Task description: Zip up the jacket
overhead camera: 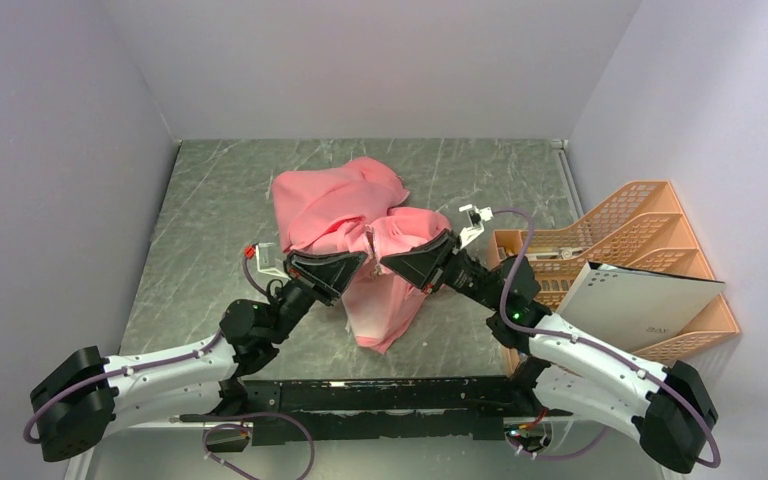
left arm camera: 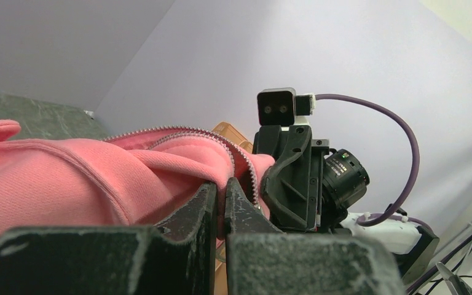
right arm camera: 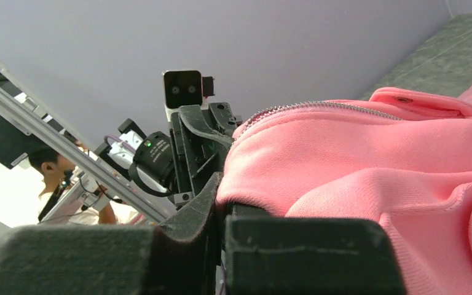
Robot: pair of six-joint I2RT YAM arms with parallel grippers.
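The pink jacket (overhead camera: 335, 205) lies bunched on the table, its lower part (overhead camera: 378, 310) spread toward the front edge. My left gripper (overhead camera: 364, 257) is shut on one front edge of the jacket; in the left wrist view a pink fold (left arm camera: 187, 157) runs between its fingertips. Facing it a short gap away, my right gripper (overhead camera: 384, 263) is shut on the jacket's other front edge, with thin cloth (right arm camera: 252, 184) at its tips. Metal zipper teeth (left arm camera: 187, 132) curve along both edges, which are apart. The slider cannot be made out.
An orange basket (overhead camera: 650, 195) stands at the right, with a white folder (overhead camera: 640, 305) leaning in it. Bare grey table (overhead camera: 210, 250) lies left of the jacket. Walls close in the back and sides.
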